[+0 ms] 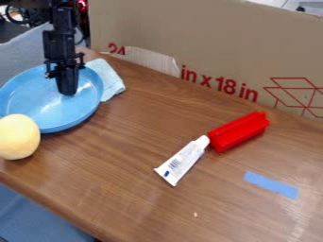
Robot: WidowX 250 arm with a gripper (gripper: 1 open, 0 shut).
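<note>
My black gripper (66,83) reaches down over the blue plate (38,113) at the left of the table, its tip low in the plate's upper part. It looks shut, with nothing visible between its fingers. Just below the plate lies a pale yellow round object (18,137), and a light blue cloth (106,79) lies at the plate's right.
A white tube (182,161) and a red cylinder (237,130) lie on the right half, with a blue tape strip (270,185) nearby. A large cardboard box (214,43) walls off the back. The middle of the table (145,123) is clear.
</note>
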